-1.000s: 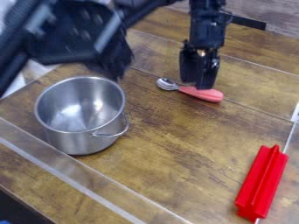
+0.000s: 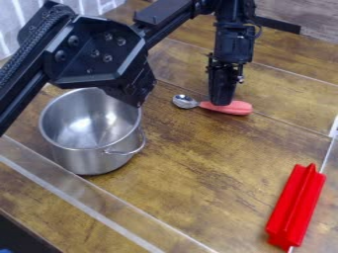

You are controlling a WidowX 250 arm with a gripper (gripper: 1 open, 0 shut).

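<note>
My gripper (image 2: 222,97) points down over a spoon with a pink handle (image 2: 235,107), at the handle's left part, its tips at or very near it. The fingers look close together; whether anything is between them is hidden. The spoon's metal bowl (image 2: 185,101) lies to the left on the wooden table (image 2: 172,198). A steel pot (image 2: 79,148) stands at the left, partly under my arm.
A red tray-like object (image 2: 295,206) lies at the lower right. The middle and front of the table are otherwise clear. A pale tape line runs along the lower left.
My gripper has come down onto the spoon and its fingers appear narrower. The spoon has shifted slightly.
</note>
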